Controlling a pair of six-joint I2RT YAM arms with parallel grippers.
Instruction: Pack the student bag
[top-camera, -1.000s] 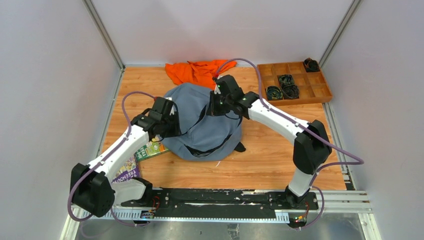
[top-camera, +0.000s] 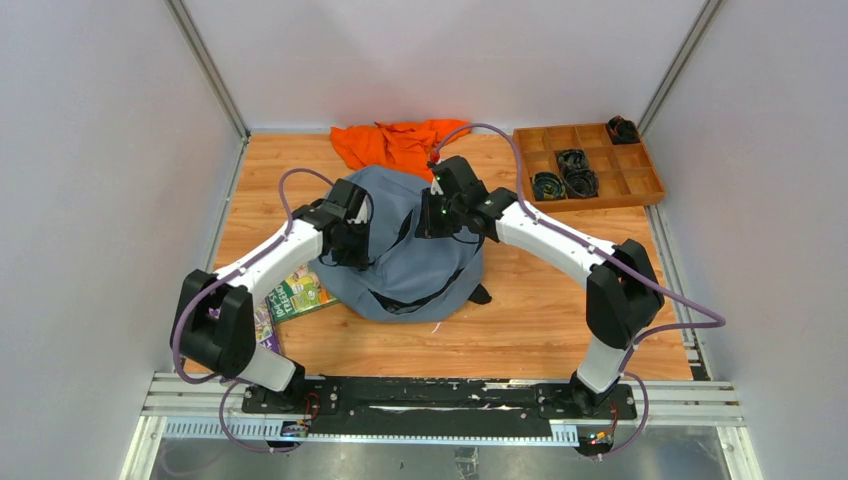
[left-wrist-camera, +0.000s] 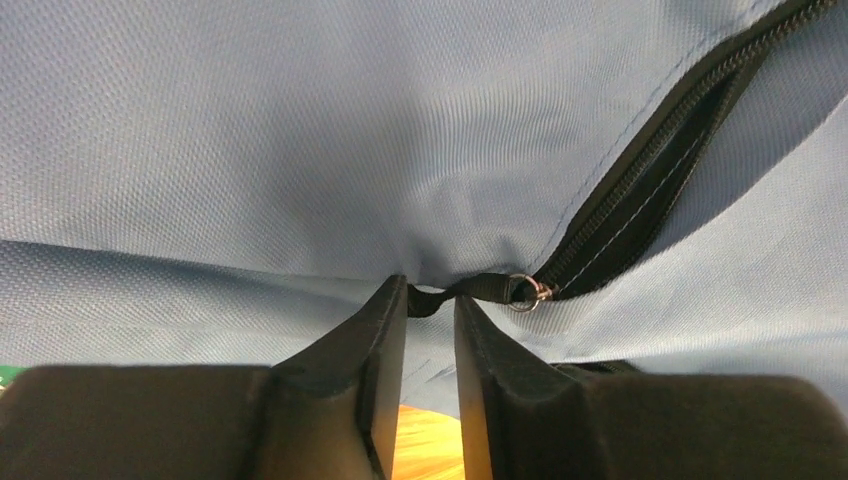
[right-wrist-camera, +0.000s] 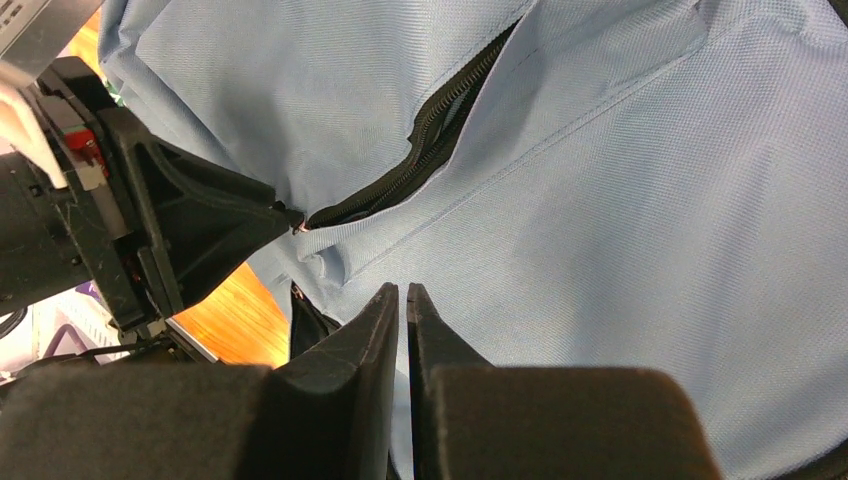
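Observation:
The grey-blue bag (top-camera: 400, 285) lies mid-table, with a zipper (left-wrist-camera: 670, 150) partly open. In the left wrist view my left gripper is at the zipper's end, its fingertips a little apart around the black pull tab, beside a metal ring (left-wrist-camera: 523, 292); whether it grips the tab is unclear. My right gripper hangs over the bag to the right, fingertips slightly apart with nothing seen between them. The left gripper's body shows at the left of the right wrist view, touching the zipper's end.
Books (top-camera: 300, 293) lie left of the bag. An orange cloth (top-camera: 395, 145) lies behind it. A wooden compartment tray (top-camera: 630, 180) with dark coiled items stands back right. Bare wood shows at front and right.
The left arm has moved down, toward the back and to the right, bringing its gripper onto the bag's zipper end. The right arm has shifted only slightly.

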